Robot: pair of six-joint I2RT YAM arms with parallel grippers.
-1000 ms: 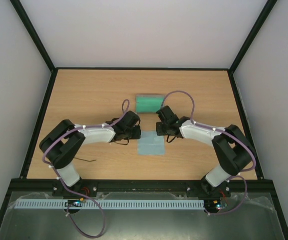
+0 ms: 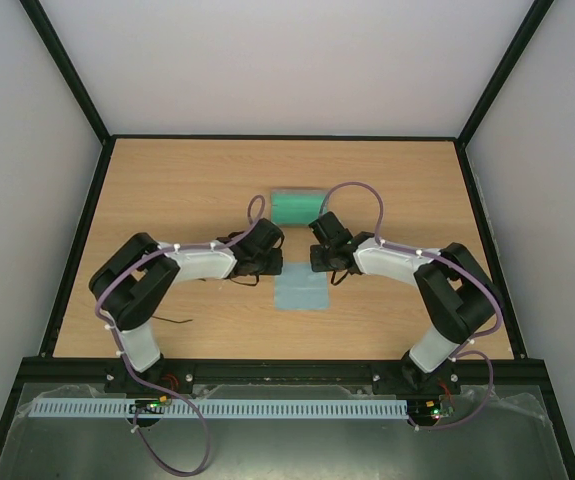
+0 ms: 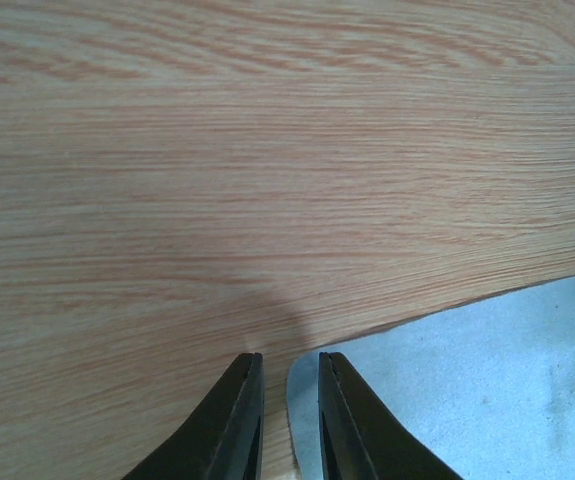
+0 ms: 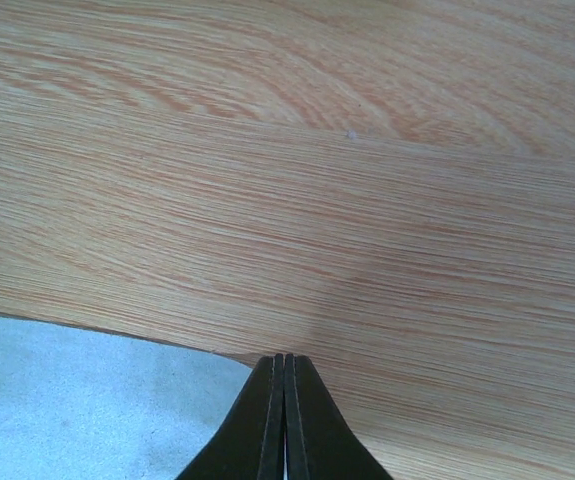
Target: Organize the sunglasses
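A flat light-blue cloth (image 2: 301, 290) lies on the table between the two arms. My left gripper is partly open over its far left corner, and the cloth (image 3: 447, 400) shows between and to the right of the fingers. At the far right corner, my right gripper is shut; the cloth (image 4: 87, 400) lies to its left, and nothing clearly shows between the fingertips. Just beyond the cloth sits a green case (image 2: 298, 208). No sunglasses can be made out clearly.
A thin dark piece (image 2: 172, 320) pokes out below the left forearm, the rest possibly hidden. Bare wooden table (image 2: 207, 170) spreads at the back and both sides. Purple hoses (image 2: 379, 205) loop above the arms.
Over the last second my left gripper has edged slightly right, toward the cloth. The right arm has shifted a little left. Cloth and green case look unmoved.
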